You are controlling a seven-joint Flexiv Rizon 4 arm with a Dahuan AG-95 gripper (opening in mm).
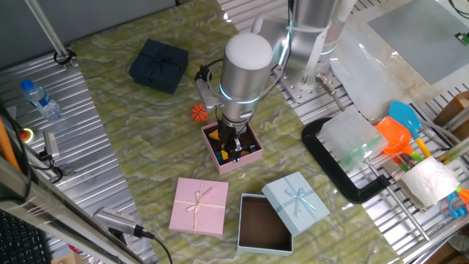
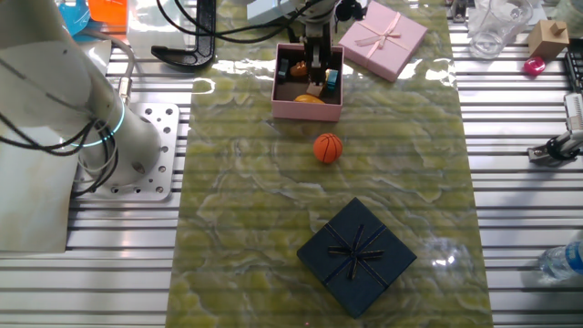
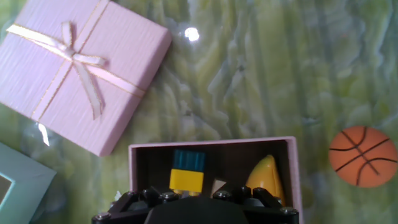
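An open pink box [image 1: 253, 157] stands near the middle of the table with several small toys in it. My gripper [image 2: 317, 80] points down into this box, its fingers among the toys; whether anything sits between them is hidden. In the wrist view, a yellow-and-teal block [image 3: 187, 172] lies towards the box's left side, and a yellow curved toy [image 3: 266, 176] rests towards the right. A small pale piece [image 3: 217, 185] shows between those two, partly covered by the gripper. An orange toy [image 2: 298, 69] is also inside. Outside the box, an orange basketball [image 3: 363, 156] lies on the table.
The pink bow-tied lid [image 1: 198, 206] lies beside the box. An open light-blue box [image 1: 264, 223] has its lid [image 1: 297, 202] leaning over one side. A closed dark box [image 2: 356, 257] sits apart, with clear table around it. A black clamp [image 1: 338, 170] borders the table.
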